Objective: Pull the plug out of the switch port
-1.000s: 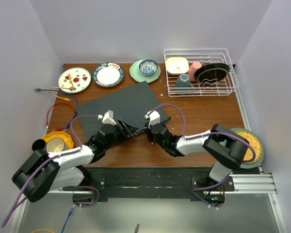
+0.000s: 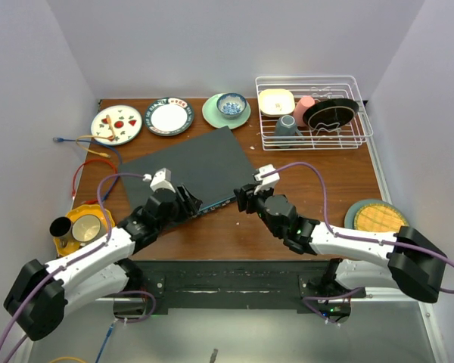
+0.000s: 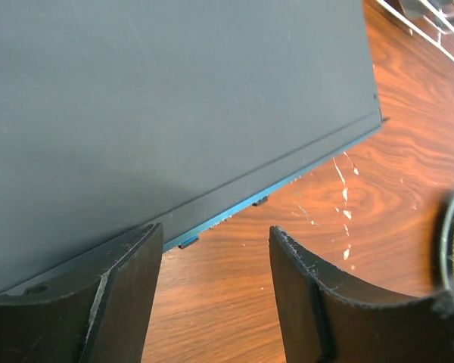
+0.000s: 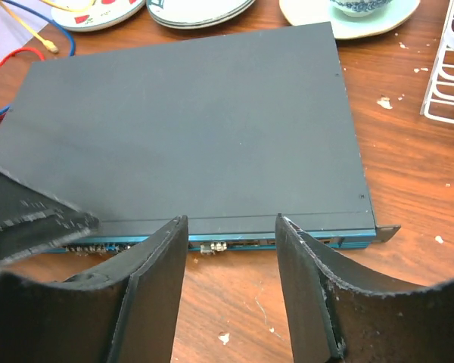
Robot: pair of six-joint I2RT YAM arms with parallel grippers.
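The dark switch [image 2: 193, 162] lies flat, its port edge facing the front. In the right wrist view a small silvery piece [image 4: 213, 247] shows on that edge; whether it is a plug is hard to tell. My left gripper [image 2: 188, 203] is over the switch's front left, open, with only switch edge and wood visible beyond its fingers [image 3: 113, 302]. My right gripper [image 2: 244, 198] stands off the front edge near the right corner, open, nothing seen between its fingertips.
Plates and a bowl [image 2: 231, 105] line the back. A dish rack [image 2: 315, 144] stands back right, a pie [image 2: 377, 218] front right, a yellow dish [image 2: 108, 223] with cups at left. Coloured cables lie left; bare wood is right of the switch.
My right gripper has moved right and back from the switch's front edge, with its arm swinging outward. My left gripper has shifted slightly leftward.
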